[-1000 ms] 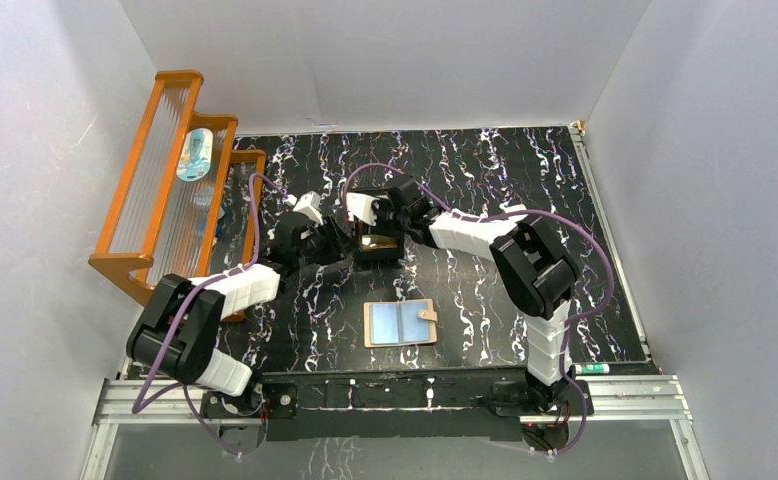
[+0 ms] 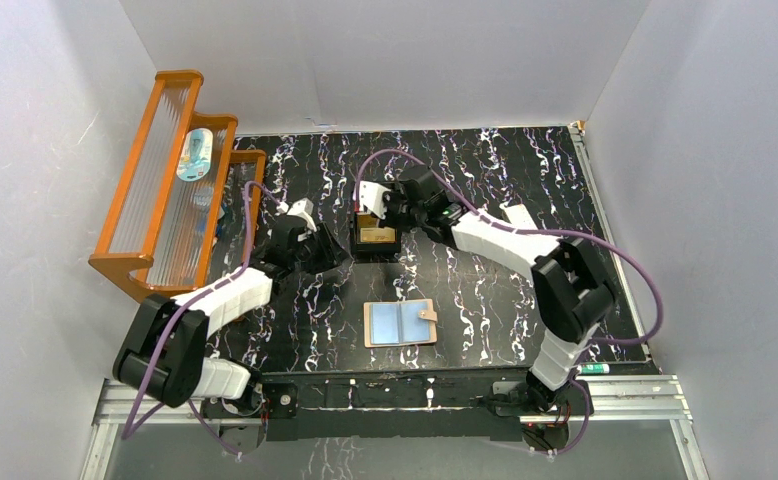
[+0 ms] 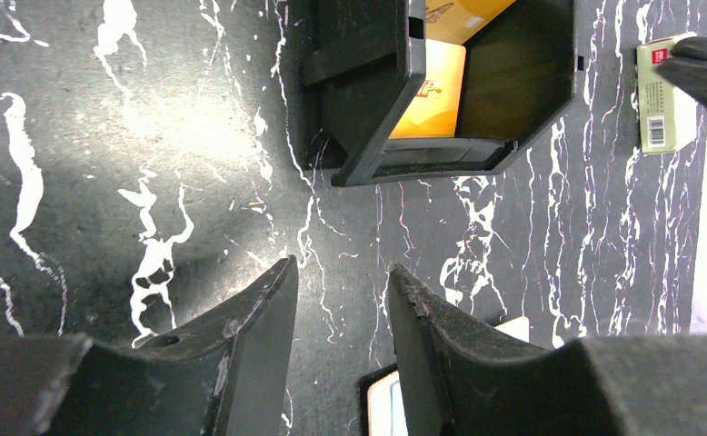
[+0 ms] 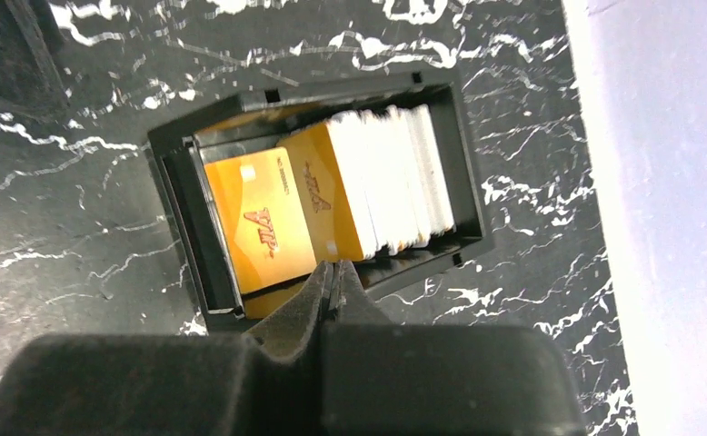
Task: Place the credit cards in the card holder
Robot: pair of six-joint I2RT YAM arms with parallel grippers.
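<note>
The black card holder [image 2: 378,245] stands at the table's centre, holding orange VIP cards and a stack of white-edged cards; in the left wrist view its orange cards [image 3: 430,86] show too. My right gripper is shut above the holder, nothing visible between its fingertips. My left gripper is open, left of and in front of the holder, with bare table between its fingers. An open tan case with pale blue sleeves [image 2: 385,322] lies toward the front.
A wooden rack [image 2: 145,255] fills the left side. A small box [image 3: 652,100] lies right of the holder. A small green tube lies at the front right edge; walls enclose the sides and back.
My right arm has moved right and up in the top view, uncovering more of the holder. My right gripper just closed over the cards in the black holder and didn't catch any of them. The left arm has drawn slightly left, away from the holder.
</note>
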